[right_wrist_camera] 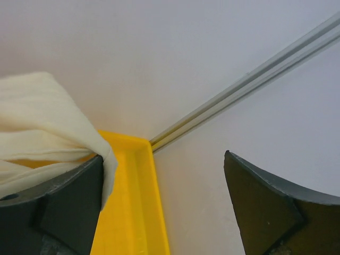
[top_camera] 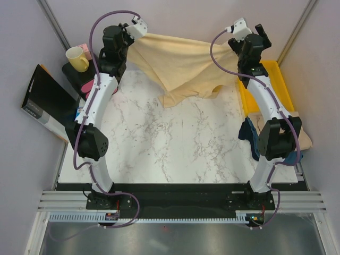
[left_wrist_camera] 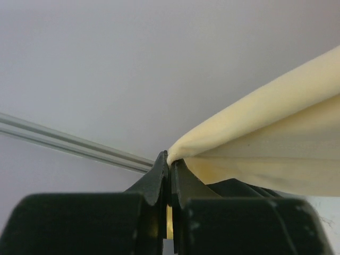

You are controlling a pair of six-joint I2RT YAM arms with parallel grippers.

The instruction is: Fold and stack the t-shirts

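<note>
A pale yellow t-shirt [top_camera: 183, 61] hangs across the far side of the table between my two arms, its lower folds trailing over the marble top. In the left wrist view, my left gripper is shut on a gathered corner of the shirt [left_wrist_camera: 281, 95]. My right gripper has its fingers wide apart. The shirt's other end [right_wrist_camera: 42, 111] drapes against the inner side of the left-hand finger [right_wrist_camera: 74, 207] in the right wrist view, with empty space between it and the opposite finger.
A yellow bin [top_camera: 285, 90] stands at the right, beneath the right arm. Folded beige cloth [top_camera: 304, 139] and dark blue cloth [top_camera: 248, 138] lie in front of it. At left are a mug [top_camera: 77, 59] and a black box [top_camera: 49, 98]. The table's middle and front are clear.
</note>
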